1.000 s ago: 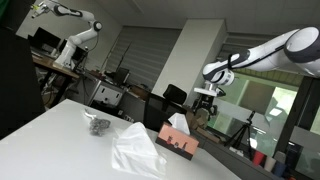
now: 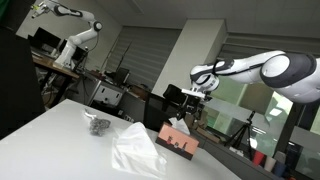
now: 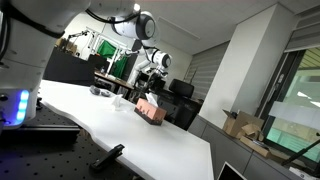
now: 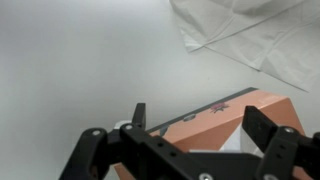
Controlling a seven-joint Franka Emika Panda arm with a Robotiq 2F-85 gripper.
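Observation:
A pinkish-orange tissue box (image 2: 178, 141) with dark sides stands on the white table, a white tissue (image 2: 181, 126) poking up from its top. My gripper (image 2: 187, 108) hangs just above the box. Seen from the wrist, its two dark fingers are wide apart, so it is open. The box (image 4: 212, 124) lies beneath them, and part of the upright tissue (image 4: 237, 142) shows between the fingers, nearer the right one; whether either touches it, I cannot tell. A loose white sheet (image 2: 137, 151) lies flat and creased on the table beside the box.
A crumpled grey object (image 2: 98, 126) sits farther left on the table. Open tabletop (image 2: 60, 150) surrounds it and the sheet. Behind the table are a black chair and other furniture, away from the box.
My gripper has come down and to the left, from well above and right of the box to close over its tissue. Box, sheet and grey object have stayed put.

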